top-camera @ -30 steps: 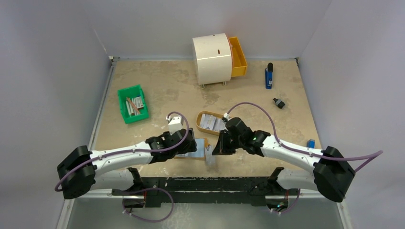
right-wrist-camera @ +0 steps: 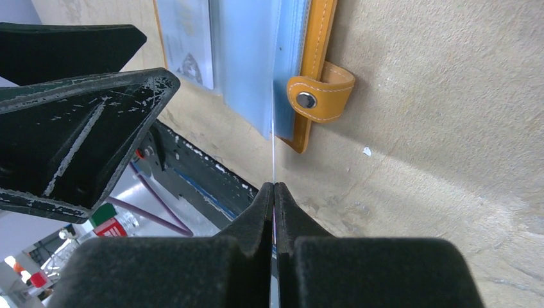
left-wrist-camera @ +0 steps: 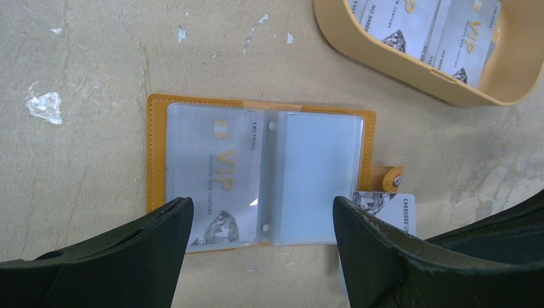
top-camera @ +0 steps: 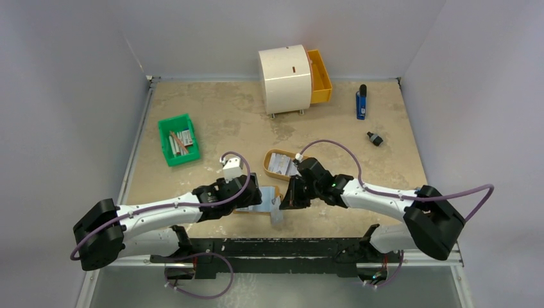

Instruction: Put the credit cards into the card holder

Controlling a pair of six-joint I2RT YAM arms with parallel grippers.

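Observation:
The open tan card holder lies on the table, a VIP card in its left clear sleeve; its right sleeve looks empty. My left gripper is open over it, nothing between its fingers. At the holder's right side my right gripper is shut on a thin card, seen edge-on in the right wrist view, reaching along the right sleeve. Further back, a tan tray holds more VIP cards.
A green basket stands left, a white drum with a yellow bin at the back, a blue object and small black item at right. The middle back table is taken up by the white drum and yellow bin.
The right arm has moved left with the card, toward the holder's right side. The left arm has shifted slightly left.

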